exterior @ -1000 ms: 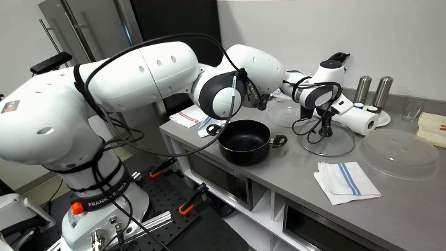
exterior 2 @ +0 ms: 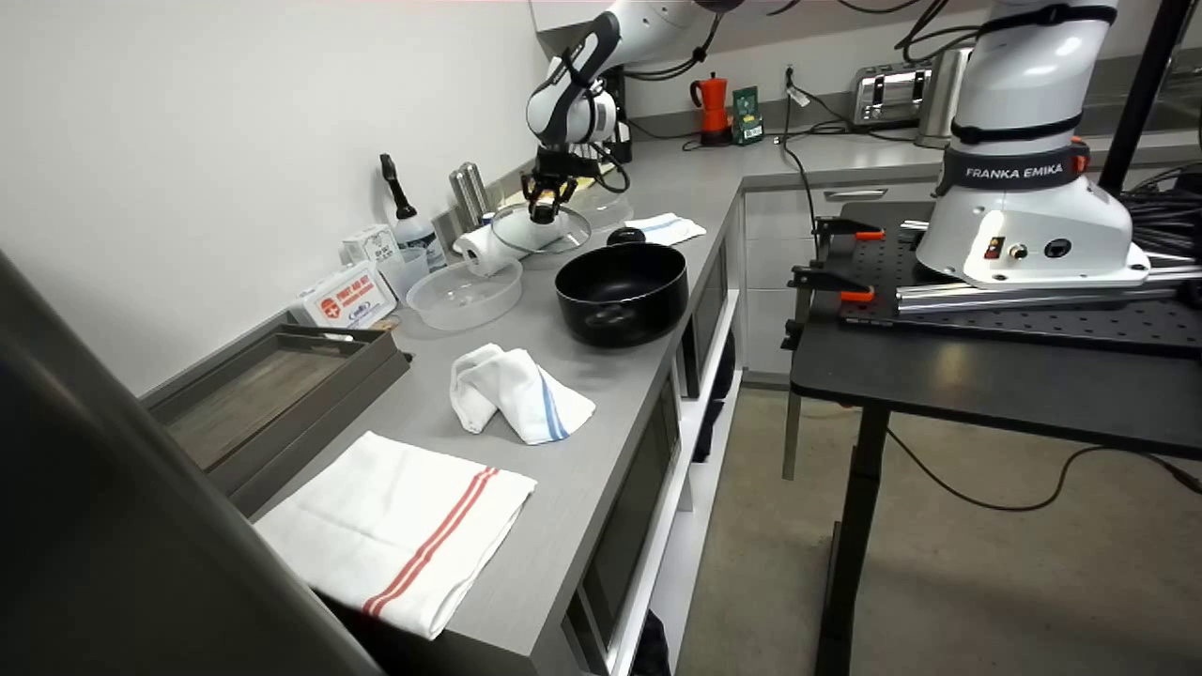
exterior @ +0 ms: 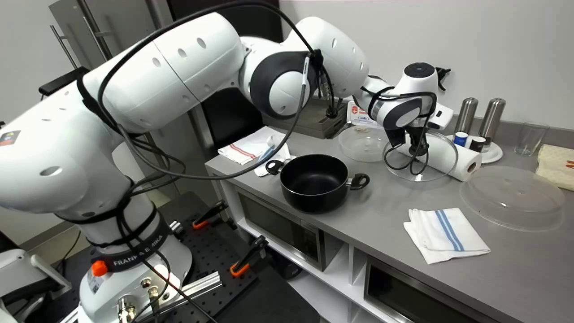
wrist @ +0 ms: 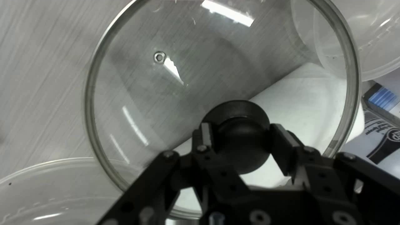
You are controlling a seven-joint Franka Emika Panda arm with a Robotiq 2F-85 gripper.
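Observation:
A clear glass lid (wrist: 180, 97) with a metal rim and a black knob (wrist: 240, 146) fills much of the wrist view. My gripper is shut on that knob, one finger on each side. In exterior view 1 the lid (exterior: 438, 167) hangs raised and slightly tilted over the counter, in front of the paper towel roll (exterior: 463, 161). The black pot (exterior: 315, 183) stands uncovered to the left of the lid, its two handles pointing sideways. My gripper (exterior 2: 547, 203) holds the lid beyond the pot in exterior view 2.
Clear plastic containers (exterior: 363, 142) flank the lid. A folded blue-striped towel (exterior: 446, 234) lies near the counter's front edge. Steel mills (exterior: 490, 118) stand by the wall. The grey tray (exterior 2: 293, 394) lies farther left. Bare counter separates pot and lid.
The lid has risen off the counter in my gripper and now overlaps the paper towel roll in view. The arm's elbow is higher. The pot has not moved.

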